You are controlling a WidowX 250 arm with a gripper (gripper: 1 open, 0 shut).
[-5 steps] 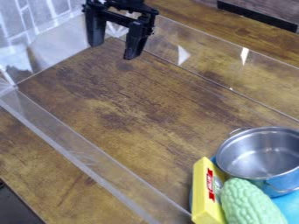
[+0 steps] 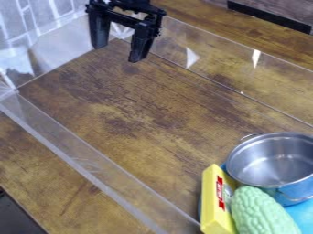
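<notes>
My black gripper [image 2: 121,41] hangs at the top centre-left of the camera view, above the empty wooden floor of a clear-walled enclosure. Its two dark fingers point down and stand apart, with no object visible between them. At the lower right are a steel pot [image 2: 272,170], a yellow box [image 2: 215,201] with a red label and a pale green bumpy object [image 2: 259,216].
A blue surface [image 2: 303,214] shows under the pot at the right edge. Clear plastic walls run along the left and back of the wooden floor [image 2: 141,110], whose middle is free.
</notes>
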